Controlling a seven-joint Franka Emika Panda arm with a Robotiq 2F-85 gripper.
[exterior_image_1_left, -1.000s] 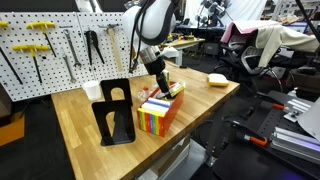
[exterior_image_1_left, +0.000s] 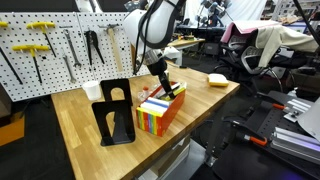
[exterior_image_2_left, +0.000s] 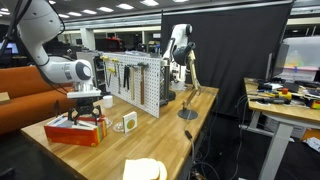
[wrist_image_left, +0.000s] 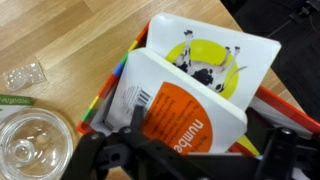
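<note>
A red box with multicoloured edging (exterior_image_1_left: 154, 120) stands on the wooden table, holding several books or cards. In the wrist view, an orange and white book (wrist_image_left: 180, 115) marked "number" sticks up from it, beside a white card with a cow on a yellow oval (wrist_image_left: 207, 65). My gripper is open, its dark fingers (wrist_image_left: 275, 150) on either side of the orange book. In exterior view 2 the gripper (exterior_image_2_left: 85, 112) is down at the top of the box (exterior_image_2_left: 76, 132). Whether the fingers touch the book cannot be told.
A black stand (exterior_image_1_left: 113, 112) is beside the box, and a glass bowl (wrist_image_left: 35, 145) lies close to it in the wrist view. Pegboard with tools (exterior_image_1_left: 58, 48) backs the table. A white-and-yellow object (exterior_image_2_left: 125, 122) stands farther along; open papers (exterior_image_2_left: 146, 169) lie near the front edge.
The gripper is slightly lower over the box than a second ago. The box and the things around it look unmoved.
</note>
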